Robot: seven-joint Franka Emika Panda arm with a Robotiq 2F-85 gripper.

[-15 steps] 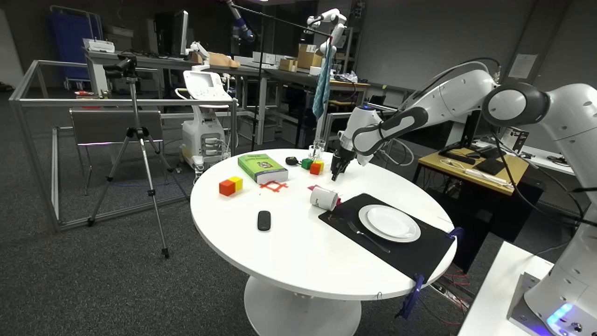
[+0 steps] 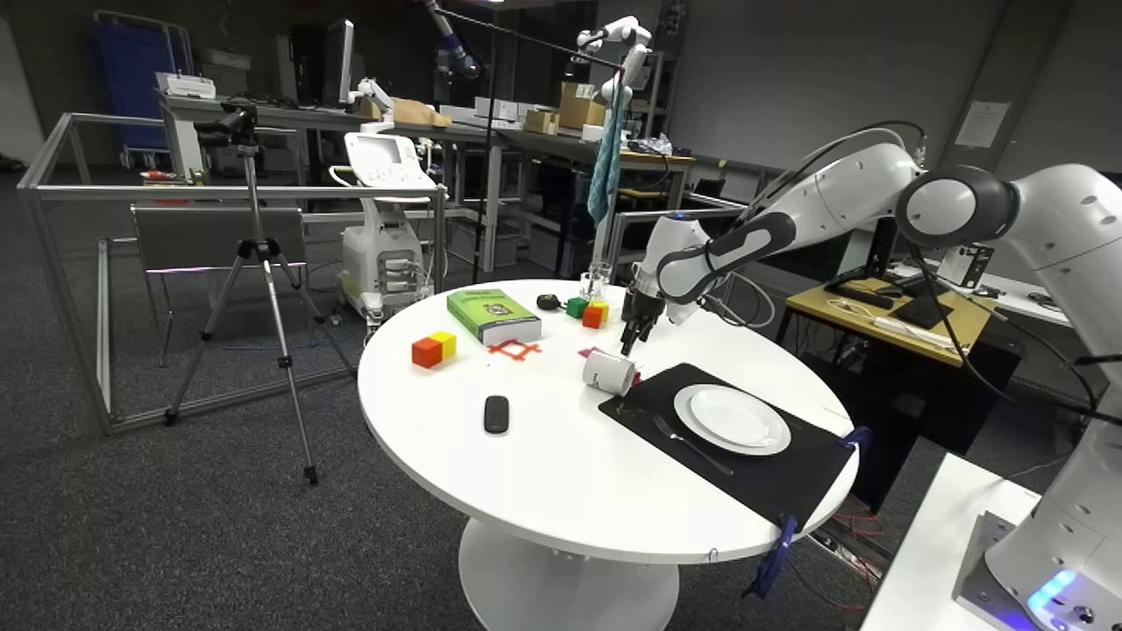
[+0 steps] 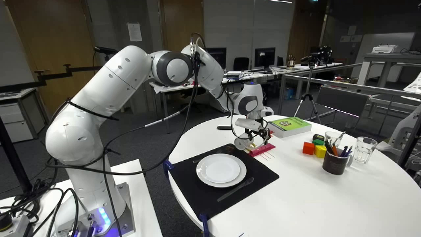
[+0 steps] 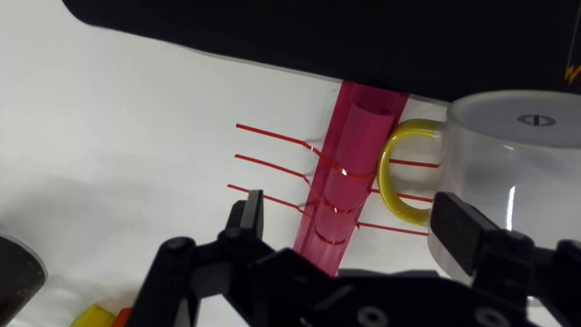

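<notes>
A white mug [image 4: 490,185] with a yellow handle [image 4: 387,174] lies on its side at the edge of the black placemat. Beside its handle runs a pink, trough-like piece [image 4: 348,158] crossed by thin red strips. Over these, my gripper stands open with nothing gripped. In the wrist view its right finger [image 4: 456,231] overlaps the mug's body near the handle, and its left finger is over bare white table; whether the right one touches the mug I cannot tell. Exterior view 1 shows the gripper [image 2: 634,335] low, just behind the mug [image 2: 609,372].
White plates [image 3: 221,170] sit on the black placemat [image 3: 260,173], flanked by a fork [image 2: 689,443] and a knife [image 3: 235,189]. A green book [image 2: 494,315], coloured blocks [image 3: 309,148], a dark pen mug [image 3: 334,162] and glasses [image 3: 365,150] stand farther off. The table's front left is mostly clear.
My gripper has come down a little toward the mug and turned more steeply downward. The mug and the other things on the table have stayed in place.
</notes>
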